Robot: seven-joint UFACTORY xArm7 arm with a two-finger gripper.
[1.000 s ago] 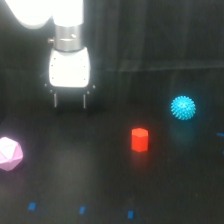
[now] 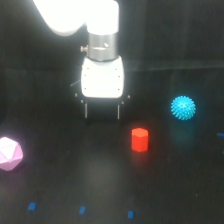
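My gripper (image 2: 102,110) hangs at the upper middle of the camera view, its white hand above two thin dark fingers spread wide apart. Nothing shows between them. Down and to the right of the fingers, a red block (image 2: 139,140) rests on the dark table, apart from the gripper. A spiky blue ball (image 2: 183,108) lies farther right. At the left edge sits a pink many-sided shape (image 2: 9,153), partly cut off by the frame.
Small blue marks lie on the table (image 2: 110,185) near the front, with another blue mark (image 2: 220,134) at the right edge. Between the objects the dark surface is clear.
The gripper has moved to the right and a little lower, nearer the red block. It stays open. The block, the ball and the pink shape have not moved.
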